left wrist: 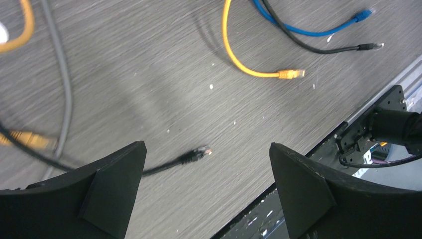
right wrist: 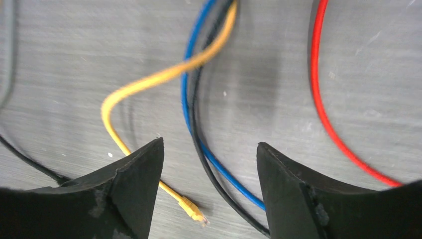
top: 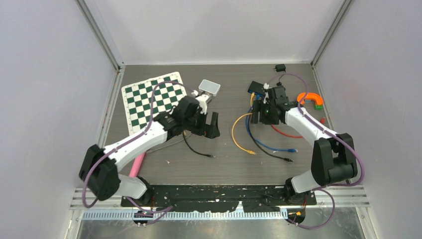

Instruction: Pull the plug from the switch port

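Note:
A black box with cables (top: 256, 88) and a white box (top: 209, 88) stand towards the back; which is the switch I cannot tell. In front of the black box, my right gripper (top: 262, 119) is over the cables and hides part of them. Its fingers stand apart with nothing held. In the right wrist view, the black cable (right wrist: 197, 124), blue cable (right wrist: 185, 97) and yellow cable (right wrist: 149, 81) pass below and between its fingers. My left gripper (top: 214, 125) is open and empty above the table, behind a loose black plug (left wrist: 195, 155).
A checkered board (top: 154, 99) lies at the left, with a pink tube (top: 137, 164) in front of it. An orange curved piece (top: 309, 96) sits at the right, near the red cable (top: 286, 133). The front middle of the table is mostly bare.

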